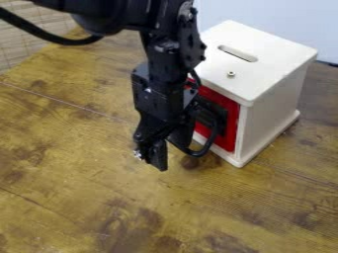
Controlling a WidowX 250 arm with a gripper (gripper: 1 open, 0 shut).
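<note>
My black gripper (pixel 154 156) hangs low over the wooden table at the centre of the view, pointing down beside the front of a white box (pixel 264 62). The box has a slot and a small knob on top and a red front panel (pixel 226 122), which my gripper and its cables partly hide. Whether the fingers are open or shut, or hold anything, is hard to tell.
Bare wooden table (pixel 73 188) fills the left and front. A white wall stands behind the box, and a tiled surface shows at the top left.
</note>
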